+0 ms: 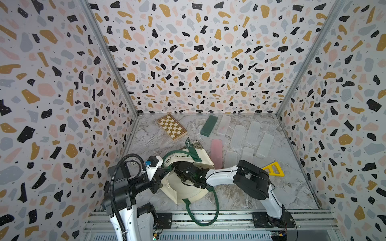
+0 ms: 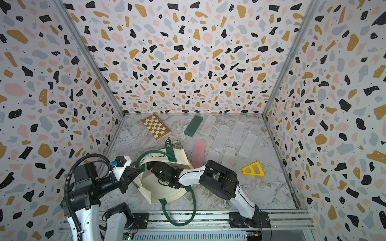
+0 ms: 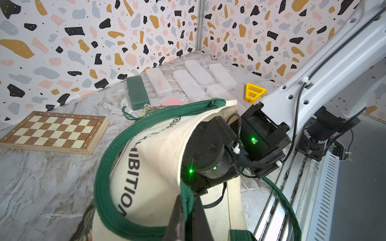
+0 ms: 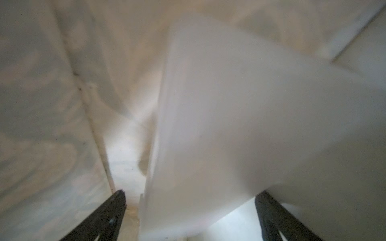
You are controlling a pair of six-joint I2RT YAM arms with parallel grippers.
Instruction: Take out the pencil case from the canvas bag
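The canvas bag (image 1: 185, 192) lies at the table's front left with its mouth held up. My left gripper is shut on the green strap (image 3: 103, 180) at the bag's rim. My right gripper is inside the bag, hidden in both top views. In the right wrist view its open fingers stand either side of a blurred, translucent white pencil case (image 4: 225, 116) against the pale lining.
A chessboard (image 1: 172, 126) lies back left. Several other cases, including green (image 1: 208, 125) and pink (image 1: 216, 152), lie behind and right of the bag. A yellow triangular object (image 1: 277, 172) is at the right.
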